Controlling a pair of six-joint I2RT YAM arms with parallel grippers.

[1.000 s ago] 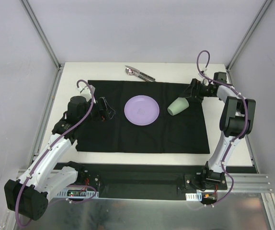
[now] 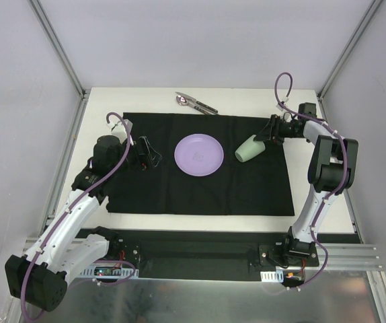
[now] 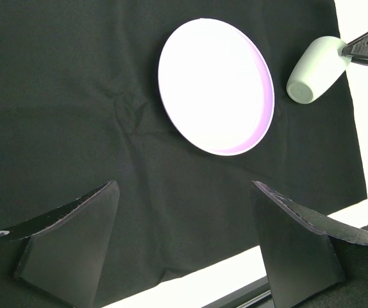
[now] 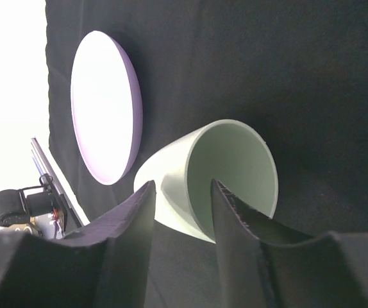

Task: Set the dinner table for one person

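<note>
A lilac plate (image 2: 198, 155) lies in the middle of the black mat (image 2: 166, 195). Right of it a pale green cup (image 2: 249, 149) lies on its side, mouth toward my right gripper (image 2: 266, 131). In the right wrist view that gripper's fingers are part open around the cup's rim, one outside and one at the opening; whether they touch the wall is unclear. My left gripper is open over the left part of the mat, nothing between its fingers.
Cutlery with a knife (image 2: 196, 101) and spoon lies on the white table behind the mat. The mat's front and the area left of the plate are clear.
My right gripper and arm have shifted very slightly at the cup. The cup, plate and left arm look unchanged.
</note>
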